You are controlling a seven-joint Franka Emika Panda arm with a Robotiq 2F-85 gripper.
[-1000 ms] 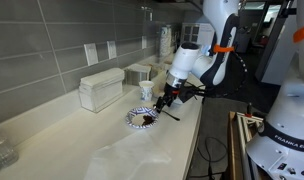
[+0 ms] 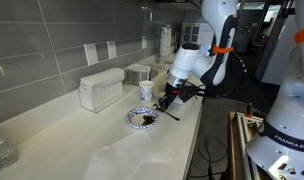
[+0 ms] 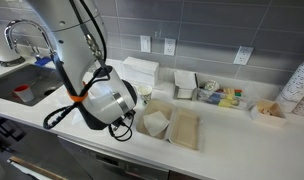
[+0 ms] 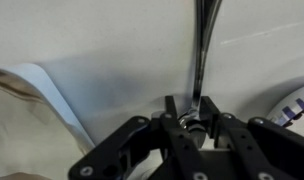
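Note:
A slender dark utensil (image 4: 201, 50) runs down from the top edge of the wrist view, its lower end near the right fingertip of my gripper. The fingers stand apart with the utensil's end between them, and a gap shows on its left. I cannot tell whether it touches a finger. In exterior view 1 my gripper (image 2: 166, 101) is low over the counter, just right of a blue-rimmed white plate (image 2: 135, 122). On that plate sits something dark (image 2: 149, 120). In exterior view 2 the white arm (image 3: 107, 103) covers much of this area.
A white cup (image 2: 146, 90) and a white box (image 2: 101, 90) stand behind the plate. Open cardboard boxes (image 3: 185, 130) lie beside the arm. Whitish sheets (image 2: 127, 160) cover part of the front counter; the left counter is mostly clear.
The gripper has shifted only slightly near the utensil, with a little more dark shape visible around its fingers. The plate and surroundings stay where they were.

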